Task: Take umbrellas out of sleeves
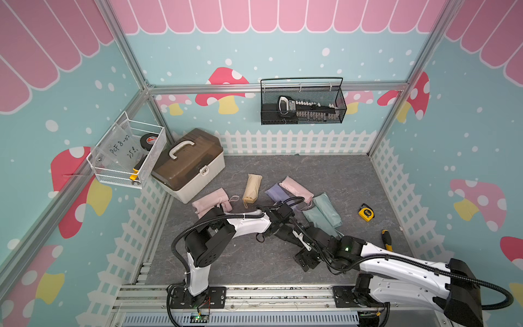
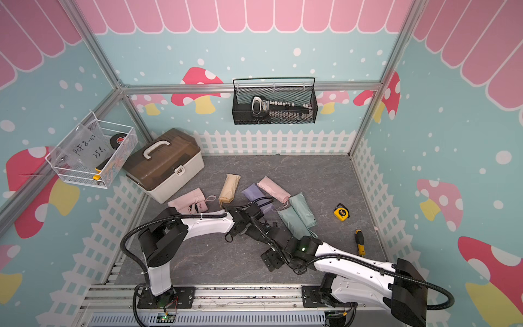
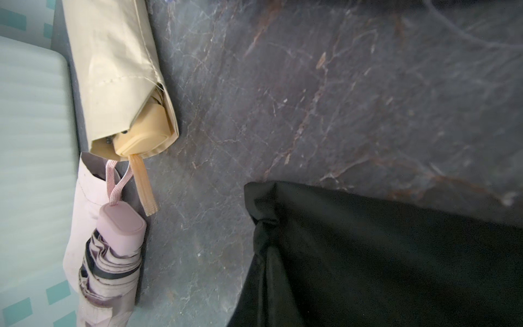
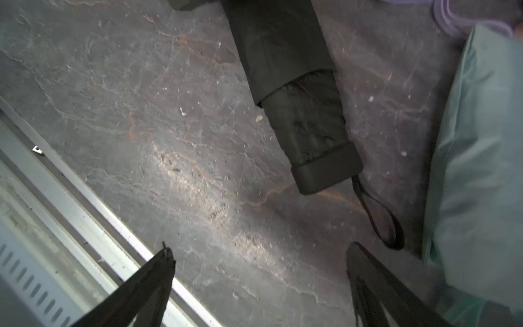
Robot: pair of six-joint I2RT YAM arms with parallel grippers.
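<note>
My left gripper point(image 1: 280, 218) is shut on the black sleeve point(image 3: 381, 245), whose gathered cloth shows large in the left wrist view. The black umbrella point(image 4: 316, 136) lies partly inside it on the floor, its capped end and strap exposed. Above that end my right gripper is open, with nothing between its fingers. A cream sleeved umbrella point(image 3: 114, 60) shows its handle at the mouth. A pink umbrella point(image 3: 109, 267) lies out on its pink sleeve. Purple point(image 2: 256, 193), pink point(image 2: 274, 189) and teal point(image 2: 299, 212) pieces lie further right.
A storage box point(image 1: 188, 163) stands back left, below a white wire basket point(image 1: 128, 150). A tape measure point(image 1: 366, 212) and a yellow screwdriver point(image 1: 386, 239) lie at the right. The front floor is clear.
</note>
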